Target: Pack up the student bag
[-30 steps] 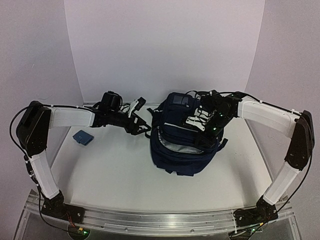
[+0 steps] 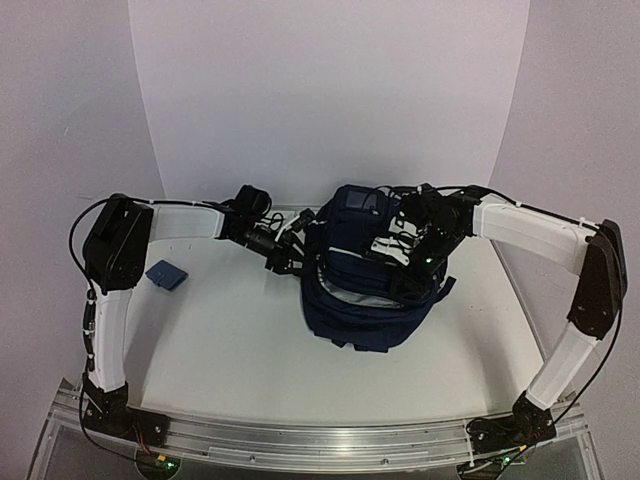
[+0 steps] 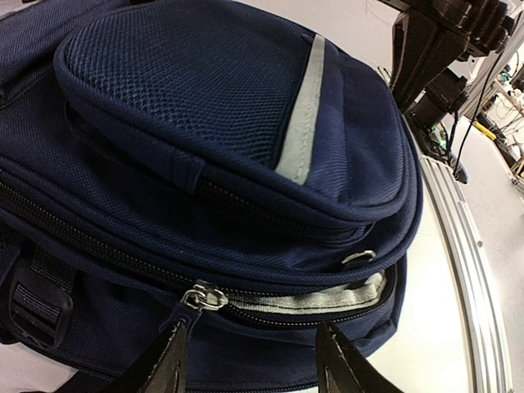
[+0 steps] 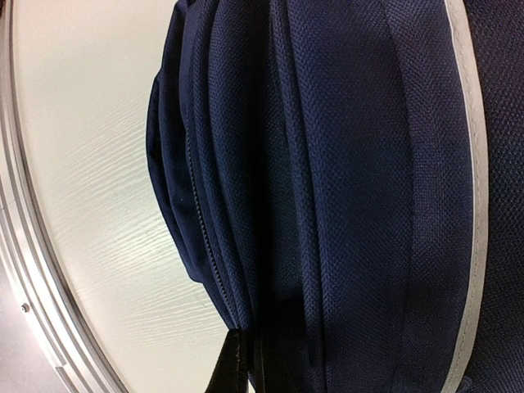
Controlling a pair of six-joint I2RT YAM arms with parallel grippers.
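A dark blue backpack [image 2: 365,315] lies on the table with its front compartment partly unzipped, the pale lining [image 2: 360,296] showing. My left gripper is open at the bag's left side; a metal zipper pull [image 3: 205,296] shows just ahead of its fingers, nearer the left one, not gripped. Another metal pull [image 3: 359,259] sits farther right along the opening. On the bag's right side, my right gripper has its fingers close together, shut on the fabric edge of the bag; the very tips are partly hidden by cloth.
A small flat blue item [image 2: 167,275] lies alone on the left of the table. The white table [image 2: 230,350] is otherwise clear in front and to the left of the bag. A metal rail [image 2: 320,457] runs along the front edge.
My left arm has moved to the right, bringing its gripper from a short gap away up to the bag's left side. The right arm and the bag stay in place.
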